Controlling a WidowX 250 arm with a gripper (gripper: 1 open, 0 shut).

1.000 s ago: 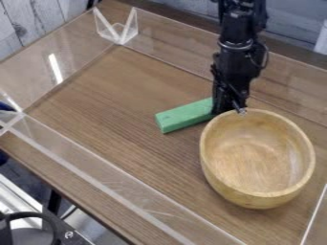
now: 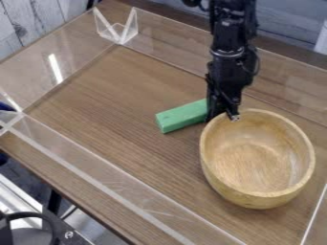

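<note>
A green block (image 2: 182,116) lies on the wooden table, angled toward the back right, its far end against the left rim of a wooden bowl (image 2: 255,163). The black arm reaches down from the top, and its gripper (image 2: 220,110) is low at the block's far end, beside the bowl's rim. The gripper appears shut; whether anything is between its fingers is too small to tell.
The table (image 2: 90,105) is clear to the left and front left. A clear plastic corner piece (image 2: 118,29) stands at the back left. Black cables lie at the bottom left corner.
The arm and gripper have shifted very slightly. The block and bowl look unmoved.
</note>
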